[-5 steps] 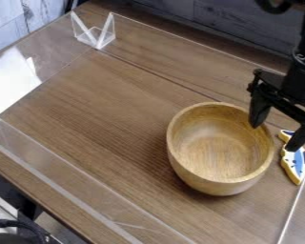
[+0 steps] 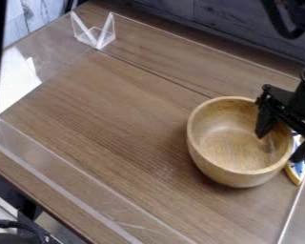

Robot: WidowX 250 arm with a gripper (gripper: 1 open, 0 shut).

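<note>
A wooden bowl (image 2: 225, 152) sits on the right part of the wooden table. My black gripper (image 2: 282, 132) stands open at the bowl's right rim, one finger reaching over the inside and the other outside it. Behind the bowl on the right, mostly hidden, lies a small blue, white and yellow object (image 2: 295, 170).
A clear plastic stand (image 2: 95, 36) is at the back left of the table (image 2: 104, 114), and a white sheet (image 2: 15, 76) lies at the left edge. The middle and left of the tabletop are clear.
The bowl has shifted to the right and now hides part of the small coloured object. My gripper has moved slightly right and down along with it.
</note>
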